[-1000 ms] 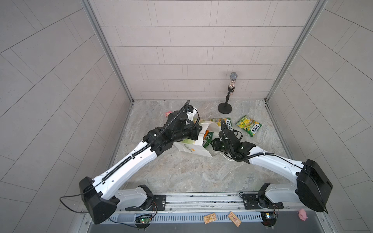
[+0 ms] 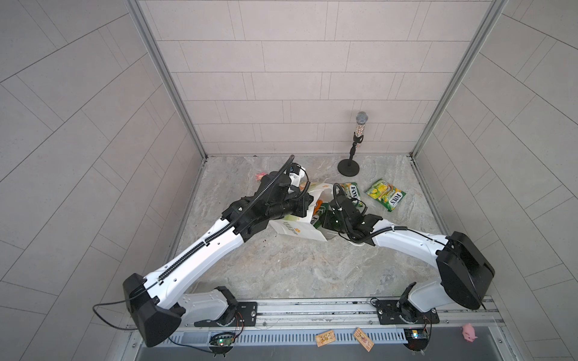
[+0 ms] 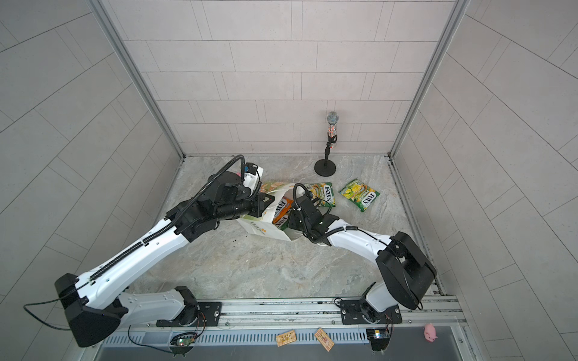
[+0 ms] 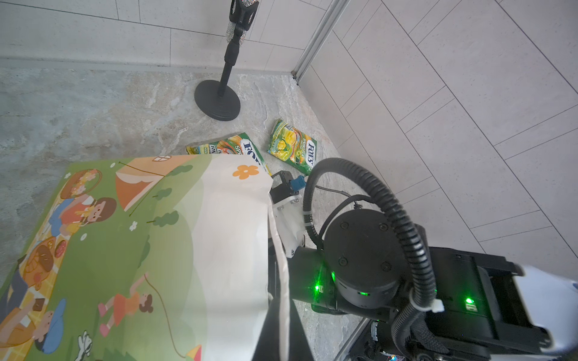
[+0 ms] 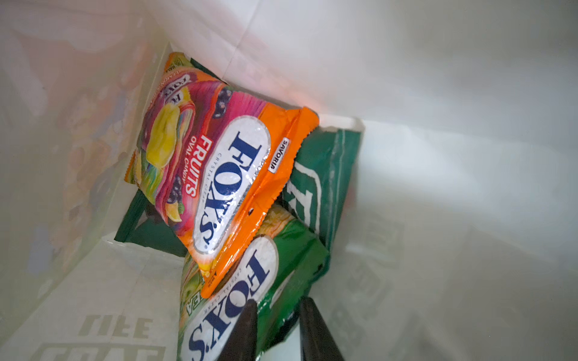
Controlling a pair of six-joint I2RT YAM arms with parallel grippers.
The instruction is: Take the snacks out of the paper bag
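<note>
The paper bag (image 4: 156, 240), with a picnic print, has its rim pinched by my left gripper, which is shut on it. My right gripper is inside the bag's mouth, its fingers (image 5: 243, 334) parted. An orange and purple Fox's pack (image 5: 204, 156) lies on top of a green Fox's pack (image 5: 259, 270), with another dark green pack (image 5: 322, 180) partly hidden beneath. The lower green pack is close to my right fingertips; whether they touch cannot be told. Two snack packs lie outside: one (image 4: 243, 147) beside the bag, another (image 2: 386, 194) farther right.
A microphone stand (image 2: 348, 166) is at the back of the table. A small pink thing (image 2: 260, 176) shows behind the left arm. The table's front part (image 2: 289, 273) is clear.
My right arm has moved left, bringing its gripper deeper into the bag's mouth. The left arm and the packs outside have not moved.
</note>
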